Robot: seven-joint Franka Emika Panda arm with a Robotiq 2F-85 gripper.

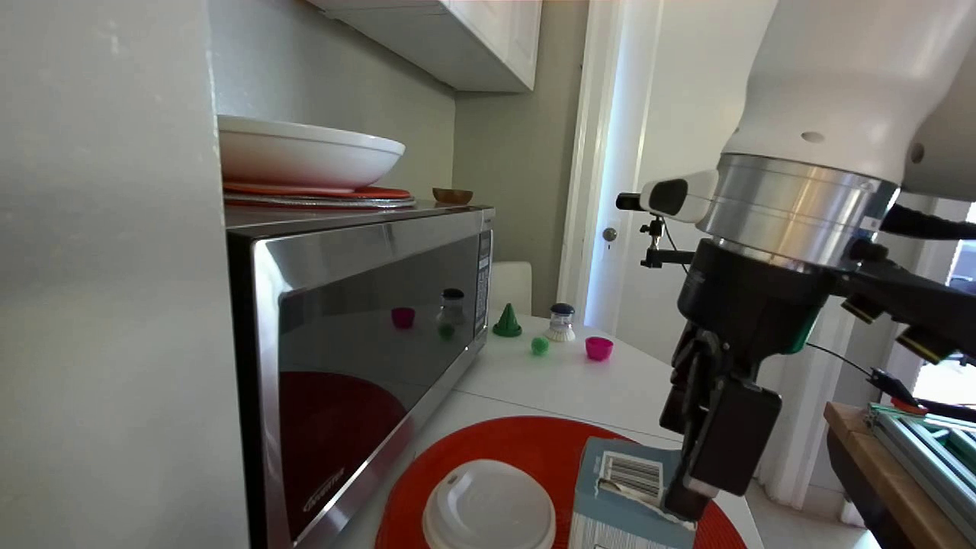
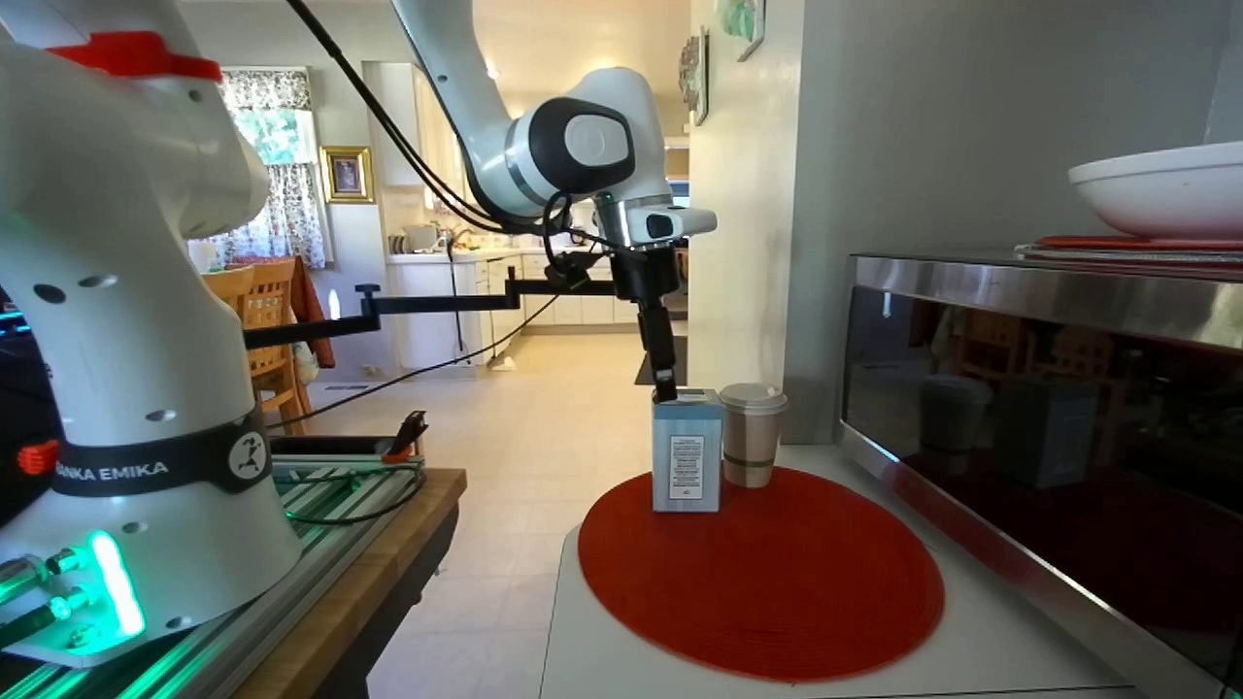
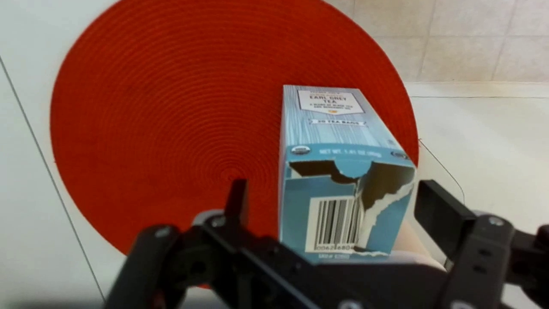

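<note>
A blue Earl Grey tea box [image 3: 336, 134] stands upright on the red round placemat [image 2: 792, 594], its top torn open beside a barcode. My gripper is open over it, one finger to either side of the box top in the wrist view. Gaps show between the fingers and the cardboard there. In exterior view 2 the fingertips [image 2: 664, 391] are at the height of the box's top edge; how deep they reach is hard to tell. Beside the box is a paper cup with a white lid [image 1: 489, 508], mostly hidden by my gripper in the wrist view.
A microwave [image 1: 366, 357] borders the mat, with a white bowl [image 1: 302, 155] on top. Further along the white table are a green cone [image 1: 508, 322], a green ball [image 1: 540, 346], a shaker [image 1: 562, 324] and a pink cup [image 1: 598, 348]. Much of the mat is bare.
</note>
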